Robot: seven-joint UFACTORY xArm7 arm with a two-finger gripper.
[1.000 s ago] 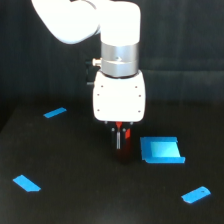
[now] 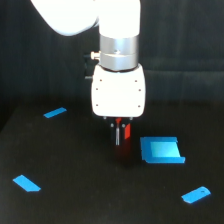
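Observation:
The white arm comes down from the top of the camera view, its hand pointing at the dark table. Below the hand is my gripper (image 2: 120, 136), whose dark, narrow fingers are hard to make out. Bits of red (image 2: 127, 131) show at the fingers; whether they belong to a held object or to the gripper cannot be told. Right of the gripper and apart from it lies an open blue box (image 2: 161, 150), lighter blue inside, with nothing visible in it.
Blue tape strips mark the table at the left front (image 2: 27, 184), the right front (image 2: 196, 195) and the left back (image 2: 55, 113). The dark table is otherwise clear, with wide free room in front and to the left. Behind it is a dark backdrop.
The hand and gripper have risen very slightly. The blue box and the tape strips have not moved.

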